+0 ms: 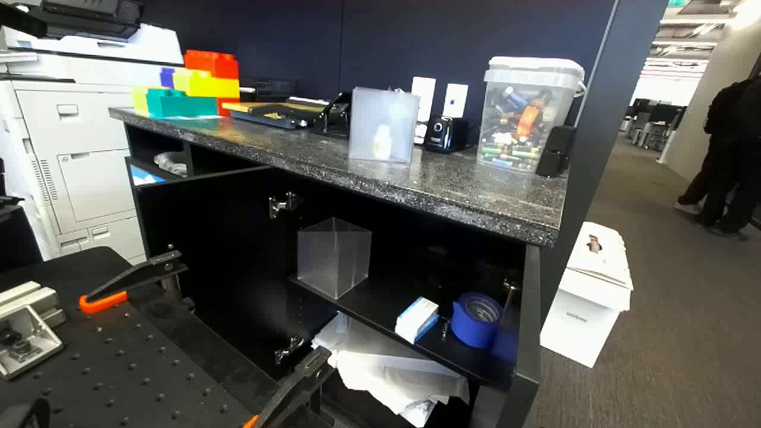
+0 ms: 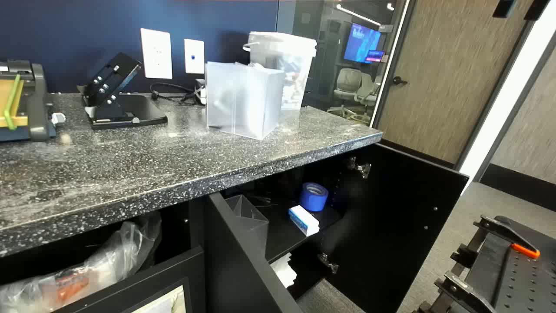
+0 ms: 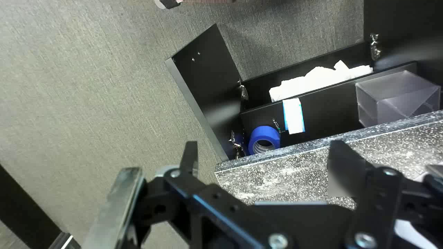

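My gripper is open, its two black fingers wide apart with nothing between them. In the wrist view it hangs above the speckled countertop edge and the open cabinet. High at the right edge of exterior view 2, only its dark fingertips [image 2: 504, 8] show. On the cabinet shelf sit a blue tape roll [image 1: 476, 320], a small white-and-blue box [image 1: 417, 318] and a clear open-topped bin [image 1: 332, 260]. A similar frosted bin [image 2: 242, 99] stands on the counter [image 2: 172, 156]. The gripper touches none of these.
Both cabinet doors stand open, the far one [image 2: 401, 219] jutting outward. Crumpled white material [image 1: 392, 364] lies below the shelf. A battery-filled tub [image 1: 524, 117], black hole punch [image 2: 117, 96], pencil sharpener [image 1: 446, 134] and toy blocks [image 1: 189, 85] occupy the countertop.
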